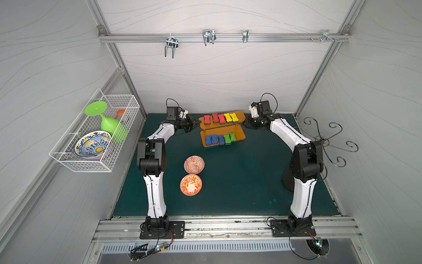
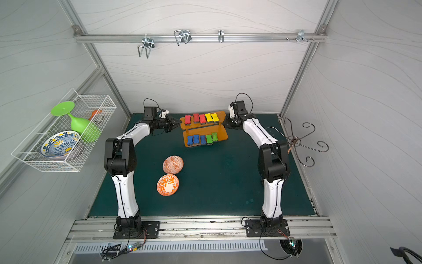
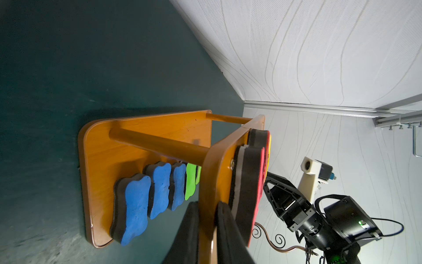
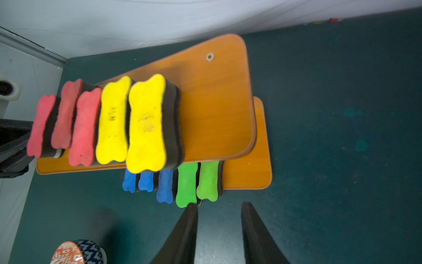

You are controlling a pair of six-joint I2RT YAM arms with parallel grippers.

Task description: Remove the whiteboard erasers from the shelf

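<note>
A two-tier wooden shelf (image 4: 215, 110) stands at the back centre. Red erasers (image 4: 85, 127) and yellow erasers (image 4: 145, 123) sit on its upper board; blue erasers (image 3: 137, 206) and green erasers (image 4: 186, 182) on the lower. My left gripper is shut on the upper board's left end, beside a red eraser. My right gripper is at the shelf's right, part open with nothing between its fingers, facing the yellow erasers from a short distance.
Two orange-patterned dishes (image 1: 190, 184) lie at the front left. A wire basket (image 1: 79, 160) with bowls hangs on the left wall, a metal scroll rack (image 1: 329, 145) at the right. The centre-front table is clear.
</note>
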